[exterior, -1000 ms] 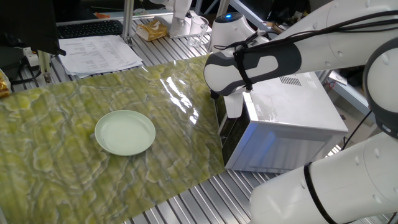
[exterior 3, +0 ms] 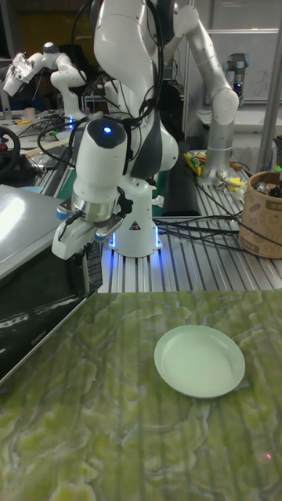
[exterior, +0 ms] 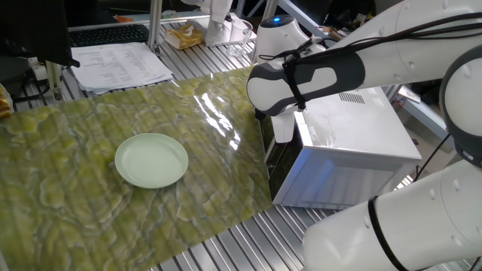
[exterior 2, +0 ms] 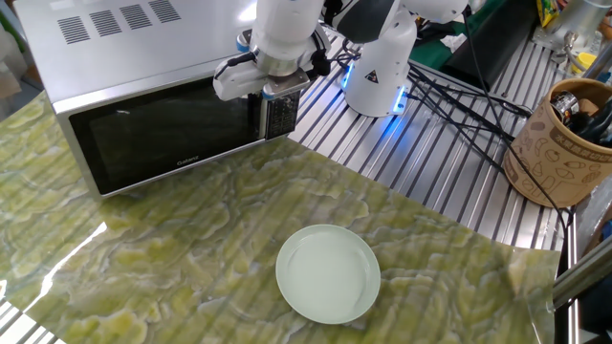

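A silver microwave with a dark glass door stands at the far left in exterior view 2; the door looks closed. My gripper is at the door's right side, by the upright handle next to the control panel. The hand hides its own fingertips, so whether they are around the handle or just beside it does not show. In exterior view 3 the gripper points down at the same spot. A pale green round plate lies empty on the green marbled mat, well apart from the gripper.
Papers and a keyboard lie beyond the mat. To the right in exterior view 2 stands a brown patterned bucket with items inside; cables run across the slatted table. The mat is clear around the plate and before the microwave door.
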